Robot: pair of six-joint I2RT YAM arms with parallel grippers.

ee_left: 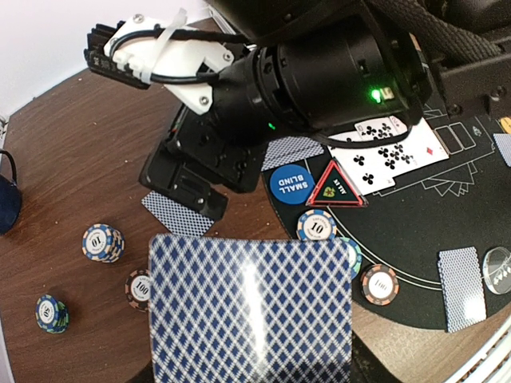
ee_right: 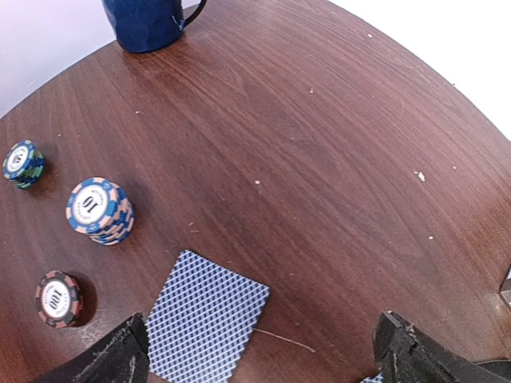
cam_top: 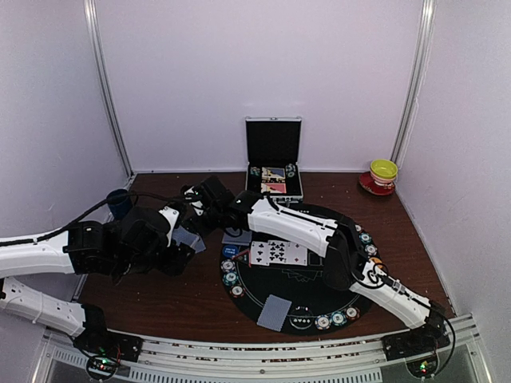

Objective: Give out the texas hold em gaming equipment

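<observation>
A blue-backed deck of cards [ee_left: 251,311] fills the bottom of the left wrist view, held between the fingers of my left gripper, which is shut on it. Close by, my right gripper stands open with nothing gripped. Below it, a blue-backed card [ee_right: 209,319] lies on the brown wood. On the black poker mat [cam_top: 263,307] are face-up cards [cam_top: 278,253], another face-down card [cam_top: 275,312], the small blind button [ee_left: 291,184] and the red-edged all-in triangle [ee_left: 337,185]. My right arm covers part of the mat.
Chip stacks [ee_right: 101,211] stand on the wood at left, with a dark blue mug [ee_right: 145,22] beyond. An open case [cam_top: 274,179] sits at the back; yellow and red dishes [cam_top: 382,174] are back right. Both arms crowd together left of the mat.
</observation>
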